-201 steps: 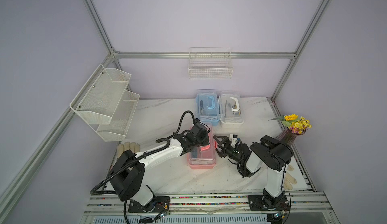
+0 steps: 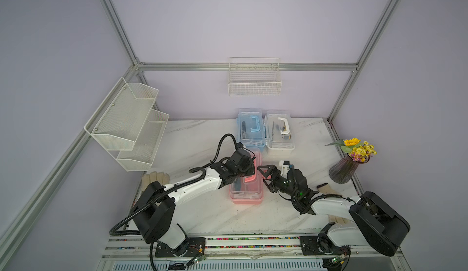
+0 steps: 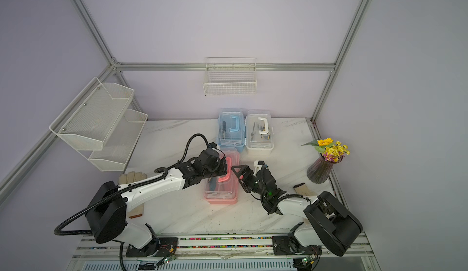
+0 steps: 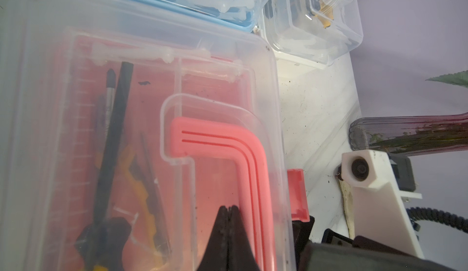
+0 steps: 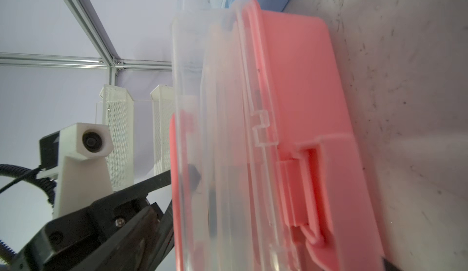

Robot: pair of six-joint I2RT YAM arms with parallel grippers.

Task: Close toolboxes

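A pink toolbox (image 2: 247, 193) with a clear lid (image 5: 214, 124) stands mid-table, the lid lying down over its base. In the left wrist view its pink latch (image 4: 297, 195) sticks out from the right side. My left gripper is shut at the lid, beside the pink handle (image 4: 258, 183), with nothing seen between its fingers. At the box's right side, close to the latch, my right gripper (image 2: 264, 175) stands open. The right wrist view shows the latch side, but contact with my fingers cannot be made out. Behind stand the blue toolbox (image 2: 250, 141) and white toolbox (image 2: 279, 150), lids down.
A flower vase (image 2: 343, 169) stands at the right edge. Gloves (image 3: 132, 177) lie on the left side of the table. A mesh rack (image 2: 141, 139) hangs on the left wall. Free table surface lies left of the toolboxes and at the front.
My right arm's elbow has swung down toward the front right, turning the gripper beside the box. The pink toolbox has shifted slightly right. My left arm has hardly moved.
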